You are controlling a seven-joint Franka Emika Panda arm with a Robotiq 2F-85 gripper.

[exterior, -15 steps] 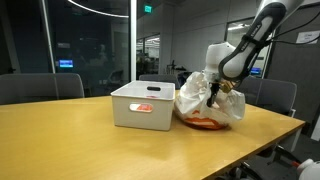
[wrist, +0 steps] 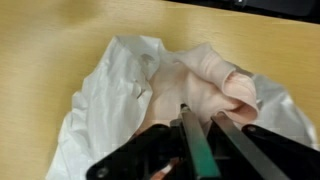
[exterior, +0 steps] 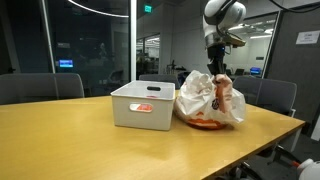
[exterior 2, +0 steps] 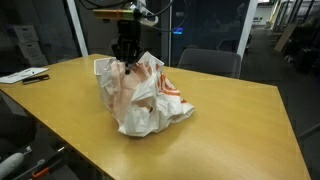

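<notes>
A crumpled white plastic bag [exterior: 196, 100] with orange-red markings stands on the table beside the white box. A pale pink cloth [wrist: 200, 82] rises out of it, its lower part still among the bag's folds. My gripper [exterior: 217, 73] points down over the bag, shut on the top of the pink cloth [exterior 2: 128, 88]. In the wrist view the gripper covers part of the cloth, and the white plastic lies on both sides of it.
A white box [exterior: 145, 104] with an orange-red label stands next to the bag. The wooden table [exterior: 60, 140] is clear toward the left in the first exterior view. Chairs [exterior: 27, 88] line the far side.
The arm has risen from low at the bag to above it. Pink cloth has come up with the gripper and now shows outside the bag's top.
</notes>
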